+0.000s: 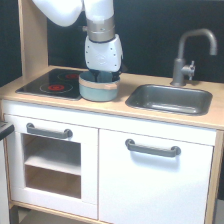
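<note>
A grey-green pot [98, 92] stands on the wooden counter, between the black stovetop and the sink. My white arm comes down from the top of the view, and its gripper [101, 75] is at the pot's top, reaching to the rim. The dark fingers overlap the pot's opening and far rim, so their spacing is hidden. Whether they are closed on the rim cannot be made out.
The stovetop [58, 83] with red-ringed burners lies left of the pot. To the right are a sink [170, 99] and a tall faucet [184, 62]. Below, an open-fronted oven compartment [52, 165] sits beside a white cupboard door [150, 180].
</note>
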